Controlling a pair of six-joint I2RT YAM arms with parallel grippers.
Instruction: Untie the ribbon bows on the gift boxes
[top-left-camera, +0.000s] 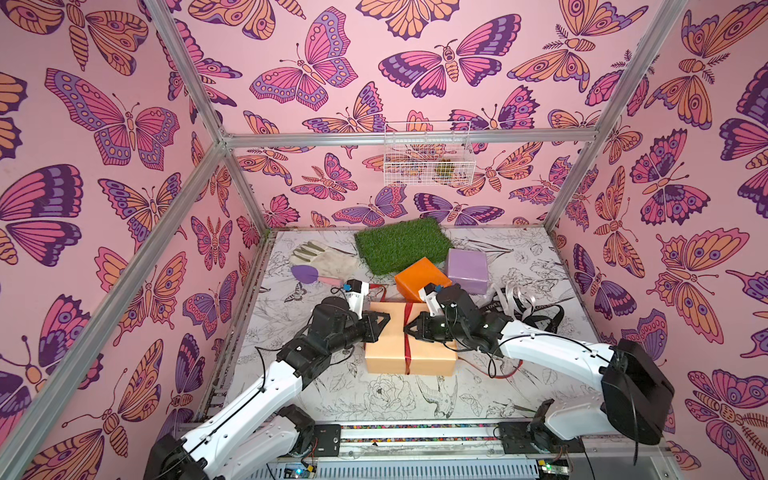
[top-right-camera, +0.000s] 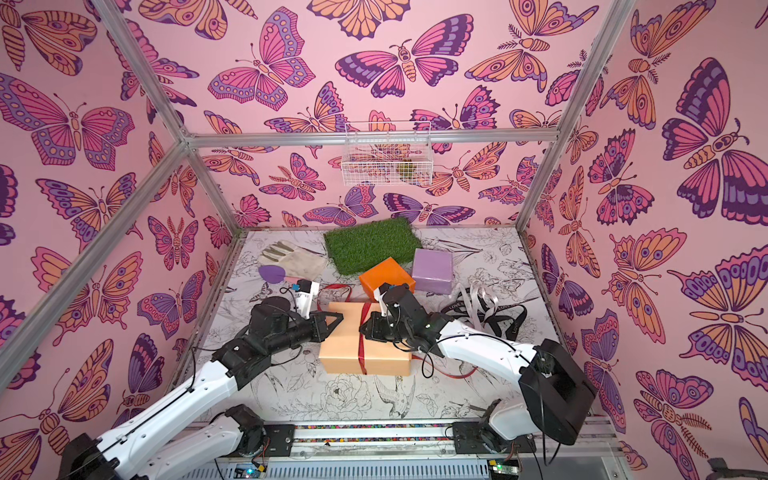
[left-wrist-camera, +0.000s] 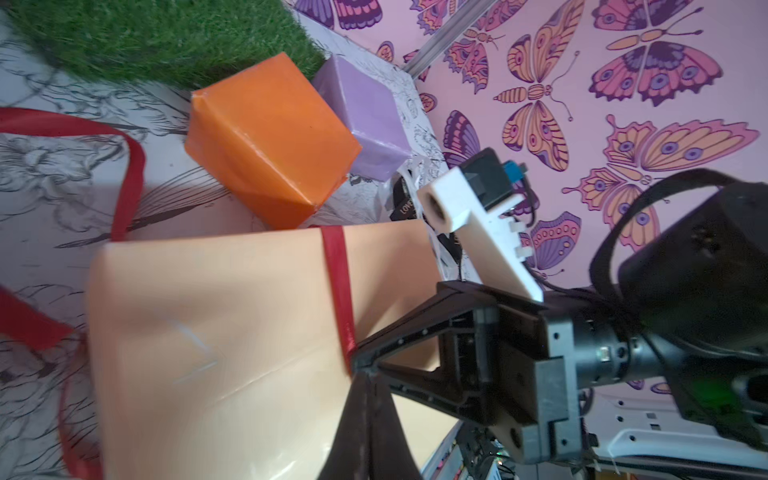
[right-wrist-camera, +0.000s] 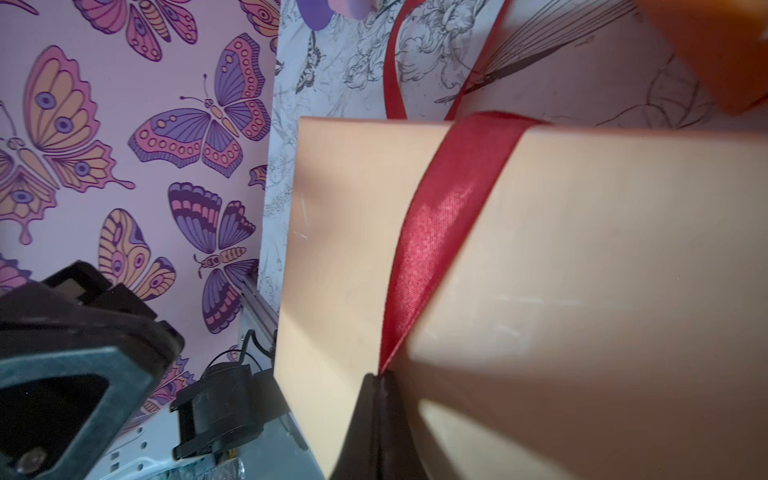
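Note:
A peach gift box (top-left-camera: 388, 356) sits at the front centre with a flat red ribbon (right-wrist-camera: 440, 224) across its top; no bow shows on it. My right gripper (top-right-camera: 365, 328) is shut at that ribbon, whose strip runs into its fingertips in the right wrist view. My left gripper (top-left-camera: 384, 320) is shut over the box's left part, with nothing visible between its fingers. Behind stand an orange box (left-wrist-camera: 264, 140) and a lilac box (left-wrist-camera: 360, 112), without ribbons in view. Loose red ribbon (right-wrist-camera: 393, 72) lies on the table behind and beside the peach box.
A grass mat (top-left-camera: 400, 240) lies at the back centre and gloves (top-left-camera: 324, 260) lie at the back left. A tangle of black and white ribbons (top-right-camera: 500, 320) lies right of the boxes. A wire basket (top-left-camera: 428, 164) hangs on the back wall. Bare table shows along the front and left.

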